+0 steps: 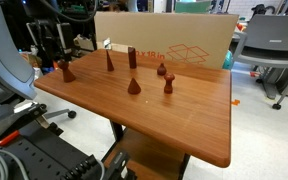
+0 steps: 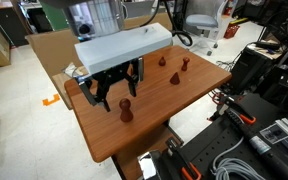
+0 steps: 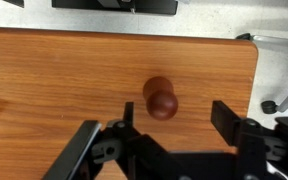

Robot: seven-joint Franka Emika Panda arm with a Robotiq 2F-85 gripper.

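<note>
A brown piece with a rounded head (image 3: 161, 104) stands near one end of the table. It shows at the left in the first exterior view, as a brown piece (image 1: 66, 72), and as a brown piece (image 2: 125, 110) in the second. Above it is my gripper, its fingers spread with clear gaps on both sides of the piece in the wrist view. Nothing appears gripped. The second exterior view has the gripper (image 2: 121, 95) pointing down close over the round head.
Elsewhere on the wooden table (image 1: 194, 120) stand a brown cone (image 1: 134, 87), a knobbed piece (image 1: 168, 86), a small piece (image 1: 162, 69), a dark cylinder (image 1: 132, 54) and a tall cone (image 1: 109, 60). A cardboard sheet (image 1: 199, 40) borders the back. The table's right end is clear.
</note>
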